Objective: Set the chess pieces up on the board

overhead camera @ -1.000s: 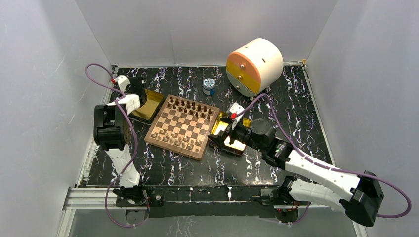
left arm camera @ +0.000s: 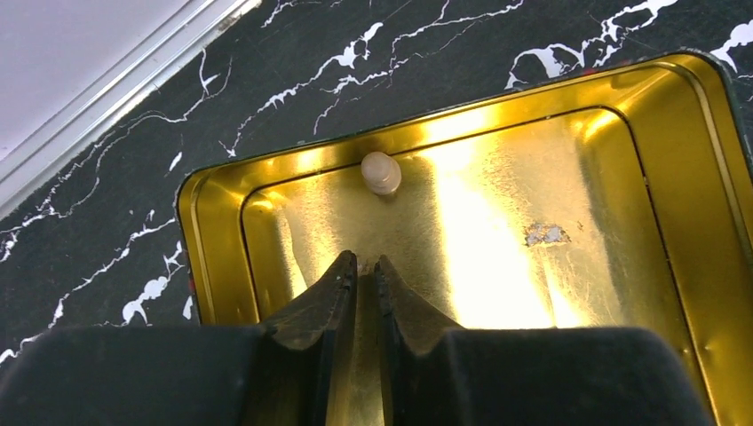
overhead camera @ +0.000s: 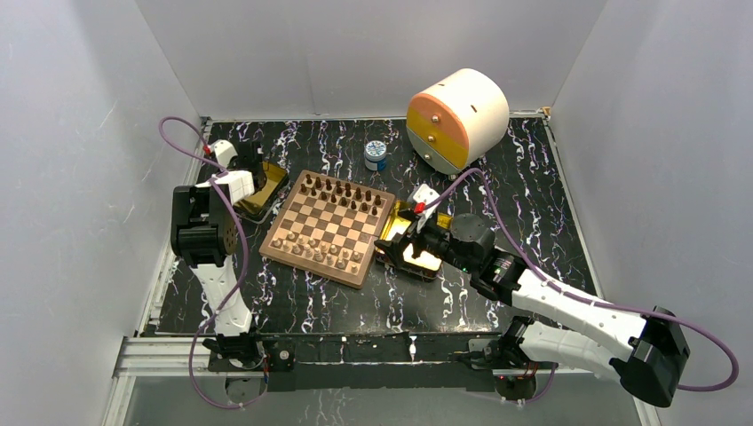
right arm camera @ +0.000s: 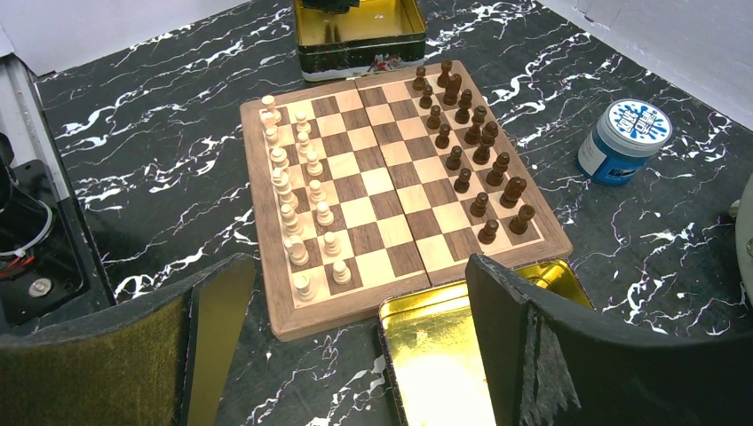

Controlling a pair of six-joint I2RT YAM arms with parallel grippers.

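Note:
The wooden chessboard (overhead camera: 328,228) holds dark pieces along its far side and light pieces along its near side. One light piece (left arm camera: 381,173) stands in the left gold tray (left arm camera: 721,160), against its upper wall. My left gripper is over that tray, below the piece in the wrist view, its fingertips a narrow gap apart with nothing seen between them. My right gripper stands open over the right gold tray (right arm camera: 435,364), beside the board, holding nothing.
A blue jar (overhead camera: 375,156) stands behind the board, and a white drum with coloured drawers (overhead camera: 471,115) at the back right. Bare marble lies in front of the board.
The left arm has shifted very slightly over its tray. The right arm and the board look unchanged.

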